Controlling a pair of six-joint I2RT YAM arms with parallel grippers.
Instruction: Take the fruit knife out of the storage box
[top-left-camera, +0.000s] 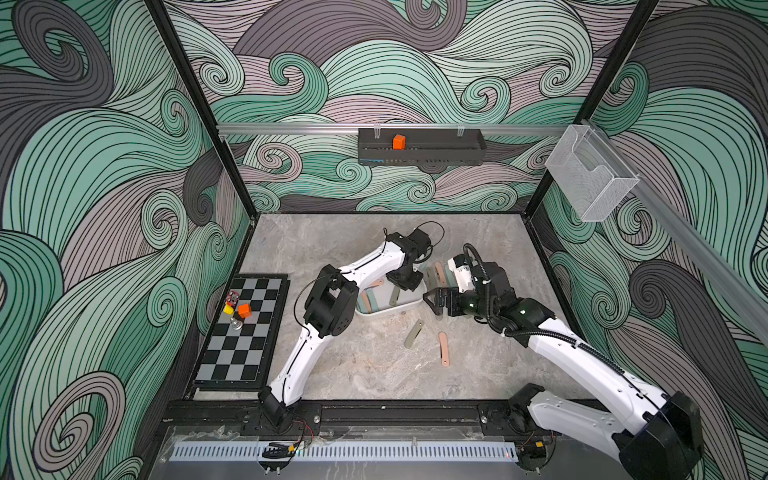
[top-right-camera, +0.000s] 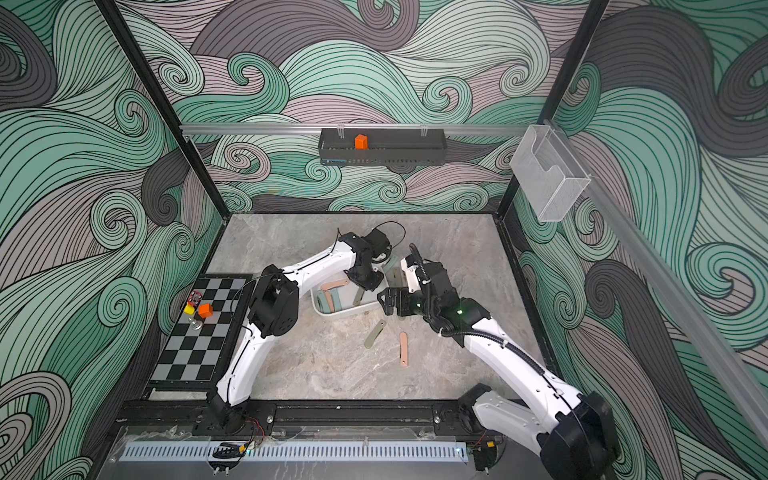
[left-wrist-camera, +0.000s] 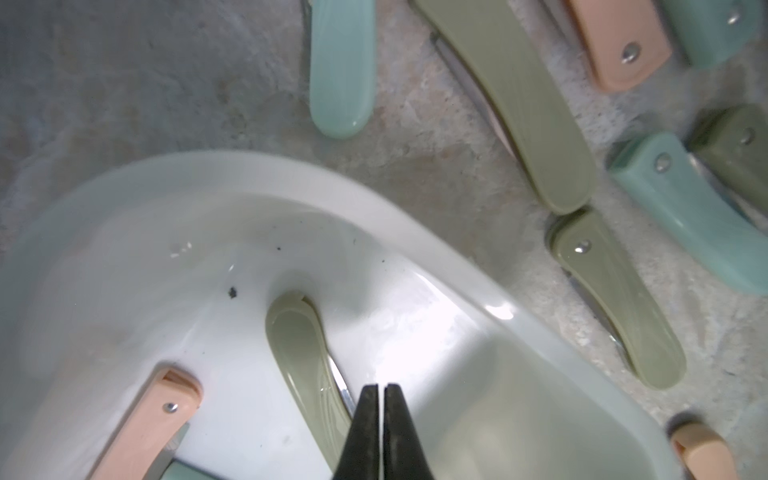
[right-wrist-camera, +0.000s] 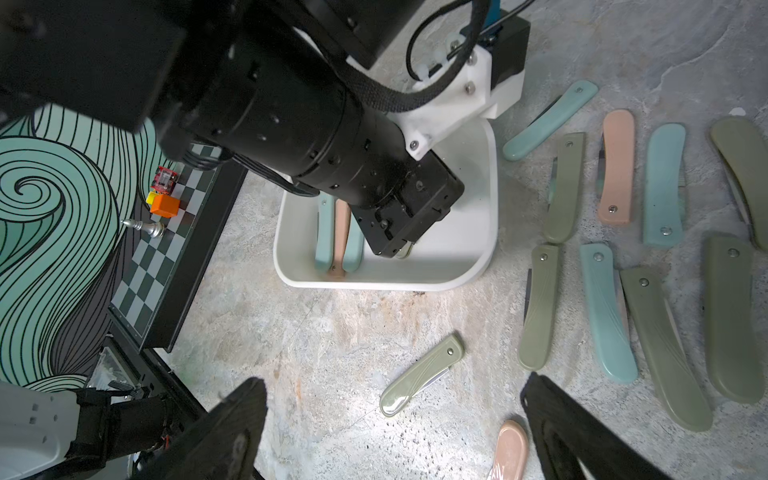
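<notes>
The white storage box (right-wrist-camera: 480, 264) stands mid-table. Inside it lies a green folding knife (left-wrist-camera: 300, 352), its lower end running down past the fingertips of my left gripper. That gripper is over the box and shut, its two tips nearly together with nothing between them; the knife is just to their left. Also in the box are a pink knife and, in the right wrist view, blue knives (right-wrist-camera: 325, 232), partly hidden by the left arm. My right gripper stands open above the table, right of the box, its fingers far apart and empty.
Several loose knives lie right of the box, among them a pink one (right-wrist-camera: 617, 168) and a blue one (right-wrist-camera: 608, 312). A green knife (right-wrist-camera: 421, 374) and a pink knife (top-left-camera: 444, 349) lie in front. A checkerboard (top-left-camera: 244, 340) stands at left. The back-left table is bare.
</notes>
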